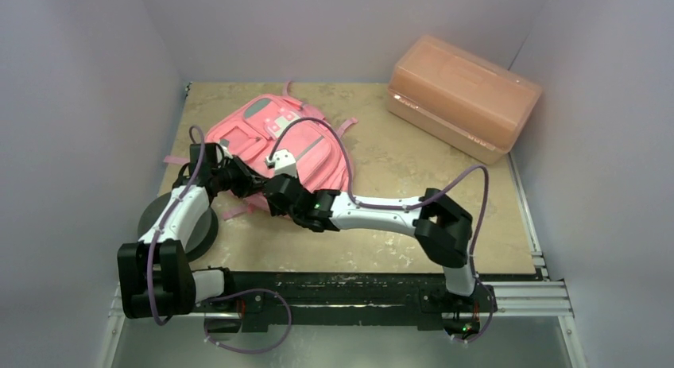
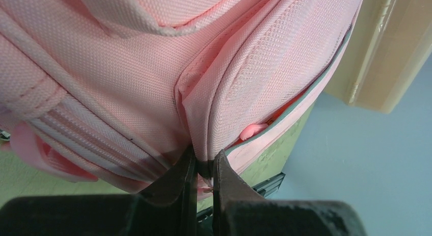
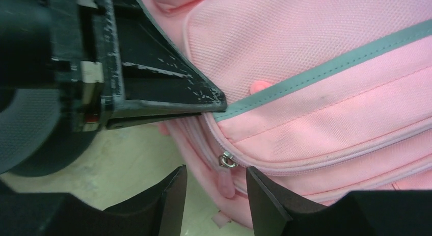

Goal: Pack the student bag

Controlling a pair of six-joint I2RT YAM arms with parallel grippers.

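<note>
The pink student bag (image 1: pixel 314 155) lies on the table, its grey-trimmed front pocket slightly parted with something red-pink (image 2: pixel 253 130) showing inside. At the lower left corner of that pocket, my left gripper is shut on a fold of bag fabric. Close to it, my right gripper is open over the bag's lower edge. In the right wrist view, a zipper pull (image 3: pixel 226 182) with a metal ring appears between the open fingertips, not gripped. From above, the right arm hides the bag's lower edge.
A closed, translucent orange box (image 1: pixel 465 94) stands at the back right. A dark round object (image 1: pixel 199 229) is partly under the left arm. Bare table (image 1: pixel 381 157) extends between bag and box.
</note>
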